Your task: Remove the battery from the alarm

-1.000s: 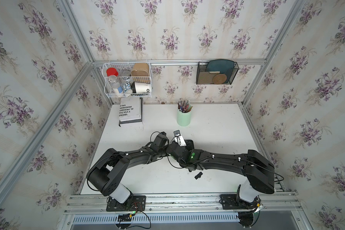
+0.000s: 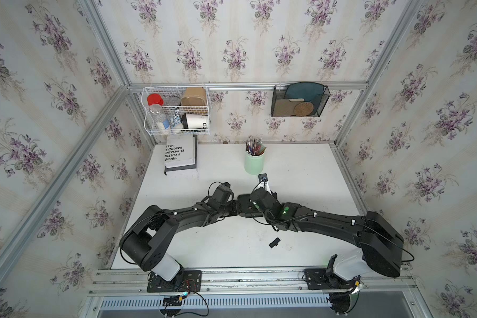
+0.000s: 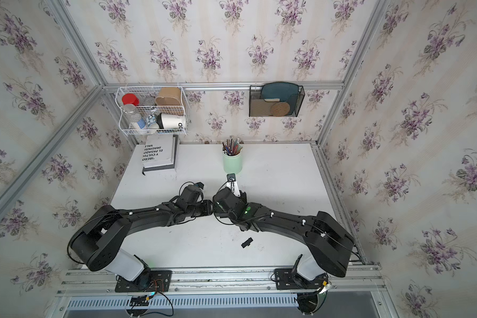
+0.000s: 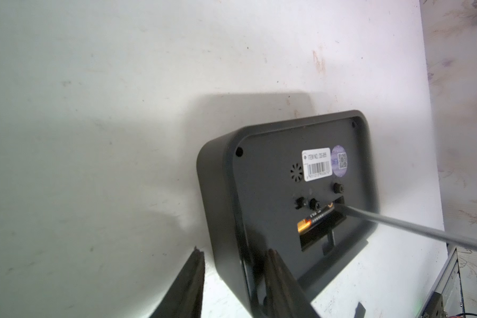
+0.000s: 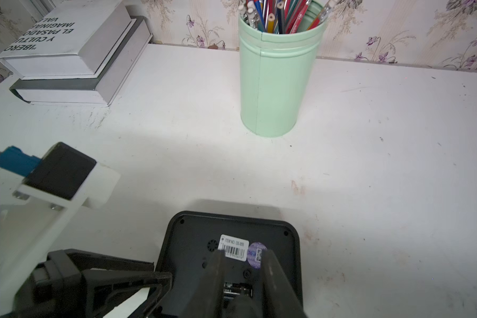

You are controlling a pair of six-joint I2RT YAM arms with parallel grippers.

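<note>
The black alarm (image 4: 270, 175) lies face down on the white table, its battery bay uncovered with a battery (image 4: 311, 222) inside. A thin grey rod (image 4: 408, 225), apparently a tool in my right gripper, reaches from the right into the bay at the battery's end. My right gripper is over the alarm, shut on that tool, which is mostly hidden in its own wrist view. My left gripper is at the alarm's left side, fingers part open. A small black piece (image 2: 274, 242), possibly the cover, lies nearer the front.
A green pencil cup (image 5: 270, 90) stands behind the alarm. Two stacked books (image 5: 69, 47) lie at the back left. Wire baskets hang on the back wall. The table's right side is clear.
My right arm has moved to the right over the alarm since a second ago. My left arm has barely moved.
</note>
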